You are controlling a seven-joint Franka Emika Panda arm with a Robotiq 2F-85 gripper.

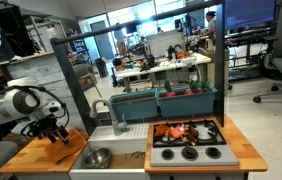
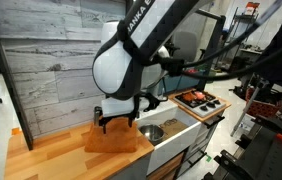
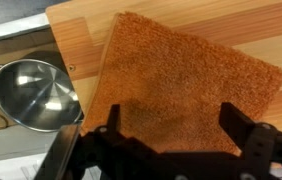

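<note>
An orange cloth [image 3: 171, 85] lies spread on the wooden counter, beside the sink. My gripper hangs over the cloth's near part in the wrist view, its dark fingers [image 3: 239, 124] wide apart and nothing held between them. From the side, the cloth [image 2: 118, 138] is seen under the gripper [image 2: 118, 122], low above it; whether the fingertips touch it I cannot tell. In the other exterior view the arm partly covers the cloth [image 1: 71, 146].
A steel bowl [image 3: 38, 93] sits in the sink next to the cloth. The stove [image 1: 189, 145] carries several food items. Behind the sink stand a faucet [image 1: 101, 108] and teal bins [image 1: 186, 102]. Dark frame posts rise at the back.
</note>
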